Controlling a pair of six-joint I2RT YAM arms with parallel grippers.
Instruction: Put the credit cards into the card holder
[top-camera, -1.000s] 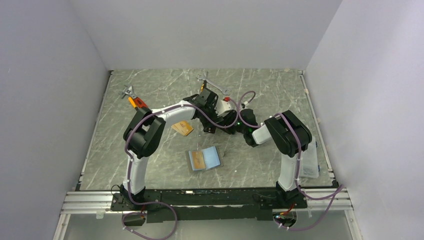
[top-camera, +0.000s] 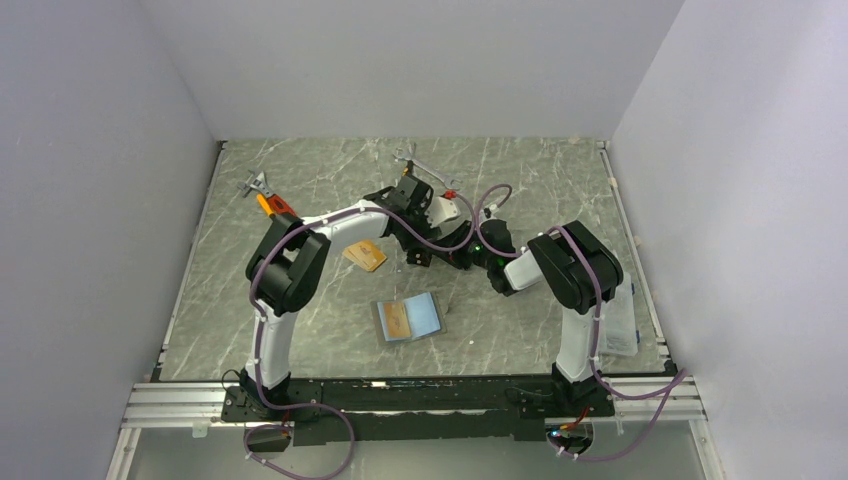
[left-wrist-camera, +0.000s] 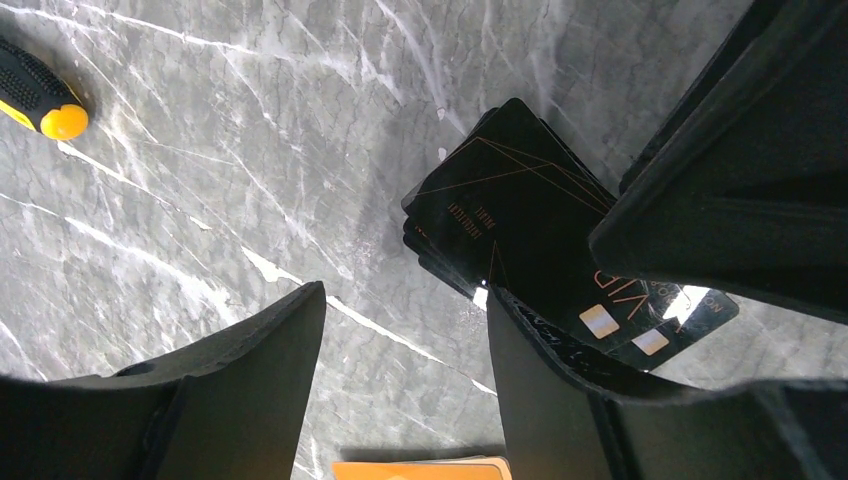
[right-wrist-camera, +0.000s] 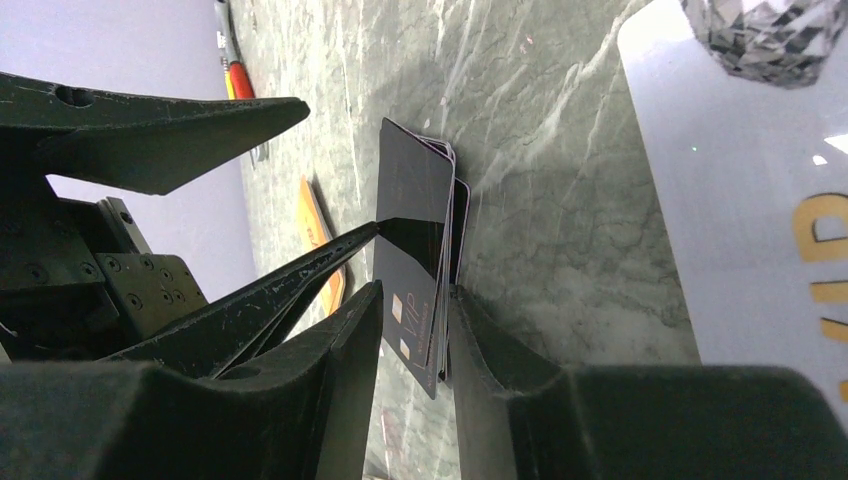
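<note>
A fanned stack of black credit cards (left-wrist-camera: 490, 210) lies on the marble table between both grippers, which crowd over it in the top view. My left gripper is open above the stack, nothing between its fingers. My right gripper is low at the stack's edge, its fingers part open either side of the tilted cards (right-wrist-camera: 410, 260); whether it grips them is unclear. Below centre lies the card holder (top-camera: 424, 316), open, with a tan card in its left side. Orange cards (top-camera: 362, 254) lie left of the black ones.
Tools with orange handles (top-camera: 272, 203) lie at the back left, a wrench (top-camera: 430, 170) behind the grippers. A translucent plastic item (top-camera: 620, 325) lies at the right edge. Table front left is clear.
The left gripper has shifted slightly over the last second, toward the back and to the left. The right arm has barely moved.
</note>
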